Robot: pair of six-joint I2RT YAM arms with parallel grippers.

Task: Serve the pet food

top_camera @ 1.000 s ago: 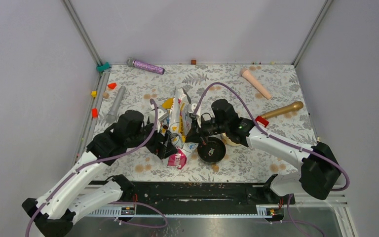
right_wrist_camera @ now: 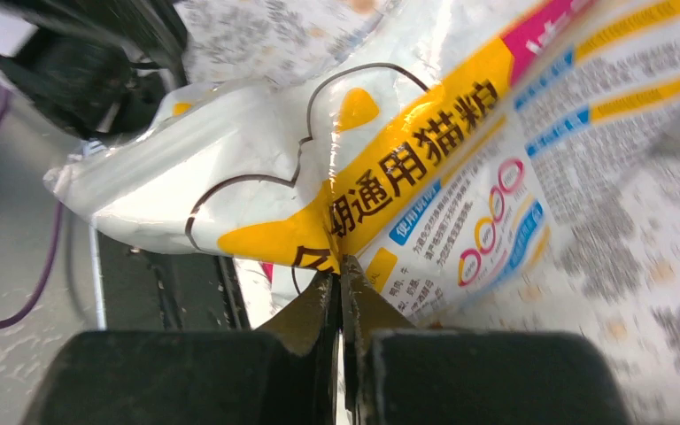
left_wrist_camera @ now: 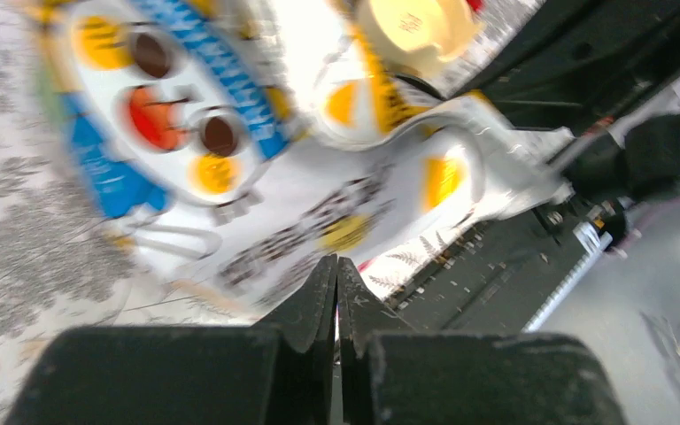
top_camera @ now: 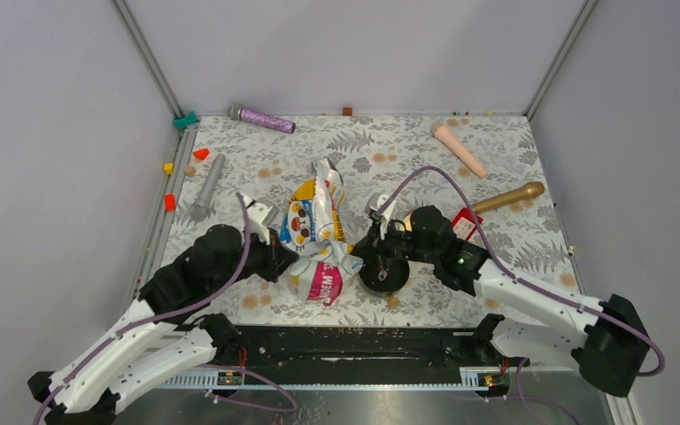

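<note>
A white, blue and yellow pet food bag (top_camera: pixel 312 212) stands in the middle of the table, its top edge pulled toward the front. My right gripper is shut on the edge of the bag's mouth. To the left of the bag, my left gripper (top_camera: pixel 292 258) is shut with nothing between its fingers; in the left wrist view the bag (left_wrist_camera: pixel 283 204) lies beyond the closed fingertips (left_wrist_camera: pixel 326 274). A small black bowl (top_camera: pixel 383 276) sits just right of the bag, partly under my right gripper. Motion blurs both wrist views.
A red box (top_camera: pixel 466 225) and a gold microphone (top_camera: pixel 509 197) lie to the right. A beige dish (left_wrist_camera: pixel 416 31) is beside the bag. A purple microphone (top_camera: pixel 262 119) and a grey one (top_camera: pixel 459 149) lie toward the back and left, and a peach one toward the back and right.
The fingers of my left gripper closed at the pet food bag but caught none of it. My left gripper came away to the left. The right gripper moved slightly right, still gripping, and the bag's mouth shifted.
</note>
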